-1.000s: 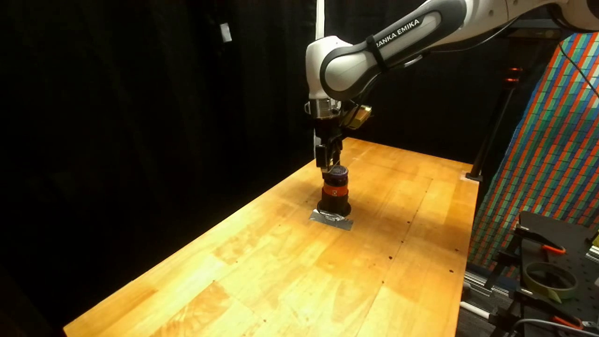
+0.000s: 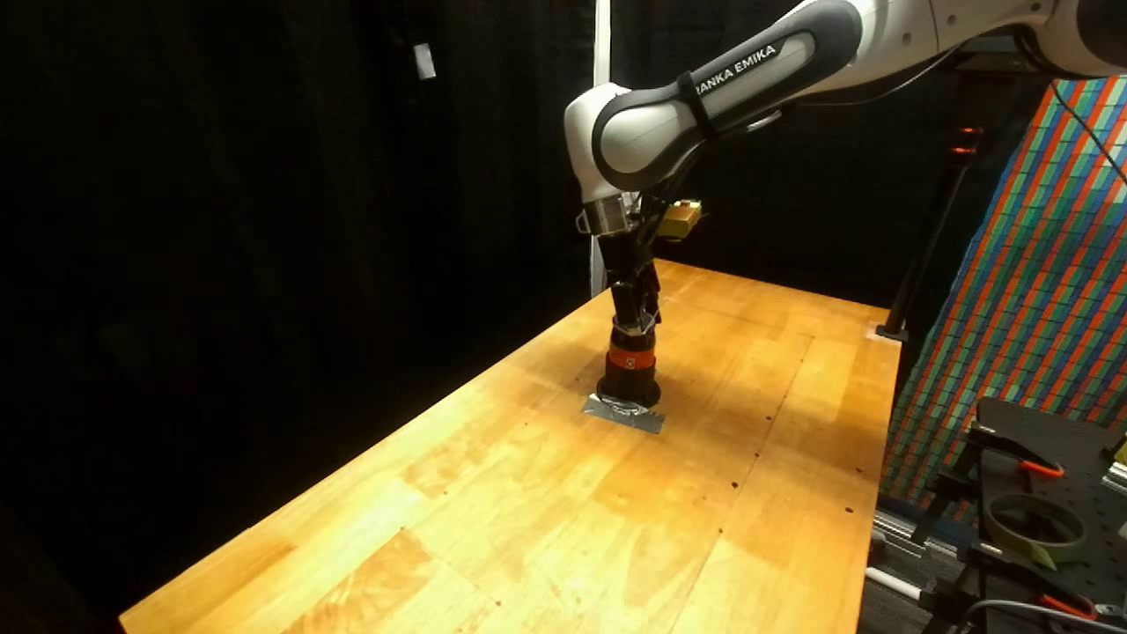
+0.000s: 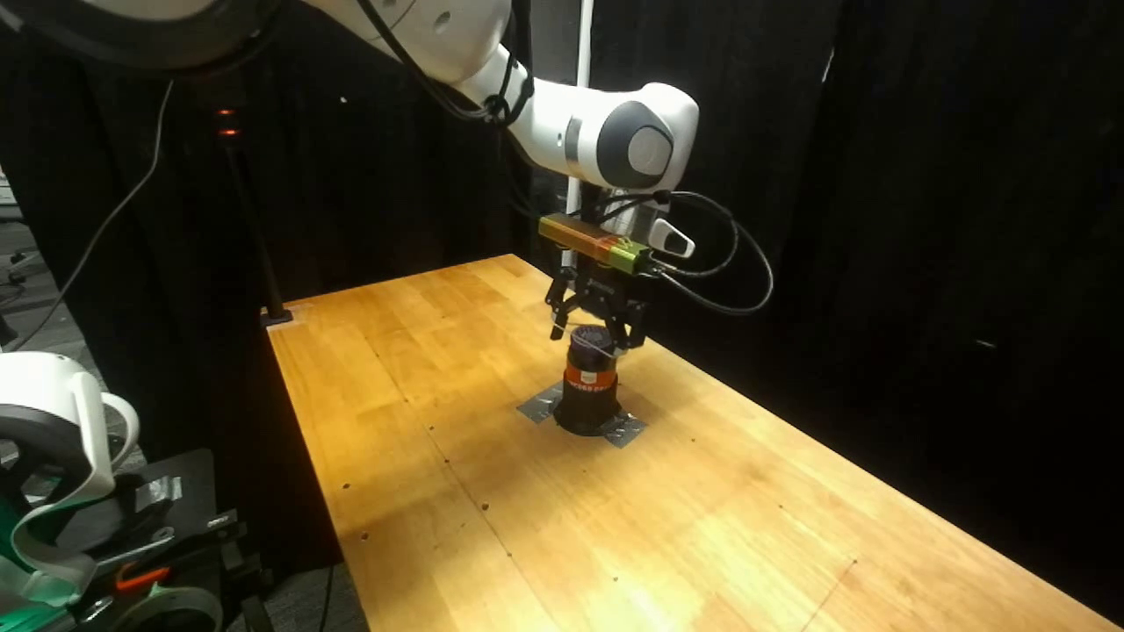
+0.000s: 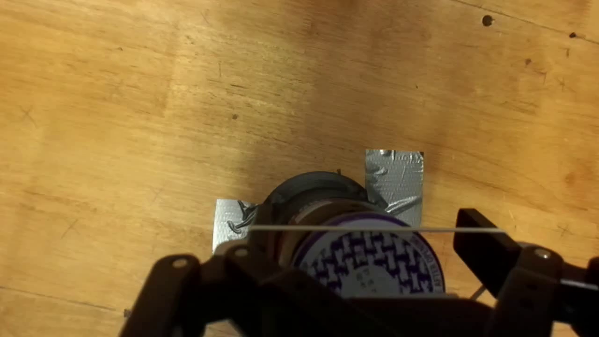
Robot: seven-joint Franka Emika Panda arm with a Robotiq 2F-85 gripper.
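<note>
A dark jar [image 3: 590, 377] with an orange band stands upright in a black round base [image 3: 582, 420], which is fixed to the table by strips of grey tape [image 4: 394, 182]. Its purple-and-white patterned lid [image 4: 359, 261] faces up in the wrist view. My gripper [image 3: 589, 337] is open over the top of the jar, one finger to each side of the lid. A thin pale band [image 4: 443, 229] spans the gap between the fingers, passing across the lid in the wrist view. Whether the fingers touch the lid cannot be told.
The wooden table [image 2: 592, 507] is otherwise bare, with wide free room around the jar. A thin black post [image 2: 919, 254] rises at the table's far corner. A side shelf with a tape roll [image 2: 1035, 525] and clamps stands off the table.
In exterior view 1 the gripper has tilted and its fingers have shifted right over the jar, covering the lid that showed earlier. The wrist is slightly lower and farther left. The jar has stayed put.
</note>
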